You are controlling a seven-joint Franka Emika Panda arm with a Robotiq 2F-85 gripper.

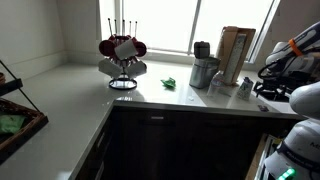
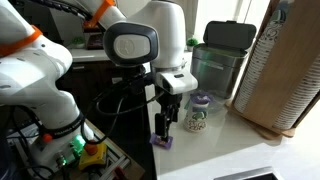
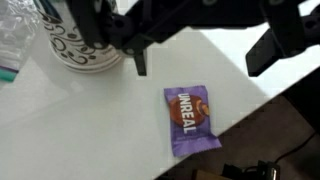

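Observation:
A purple snack packet marked UNREAL lies flat on the white counter near its edge. My gripper is open above the counter, its fingers wide apart with nothing between them. From the wrist, the packet appears just beyond the fingertips, not between them. In the second exterior view, the packet lies below the dark gripper. A patterned cup with purple packets in it stands beside the gripper.
Behind the cup stand a grey bin and a tall ribbed brown object. A green item and a rack with cups are farther along the counter. The counter's middle is mostly clear.

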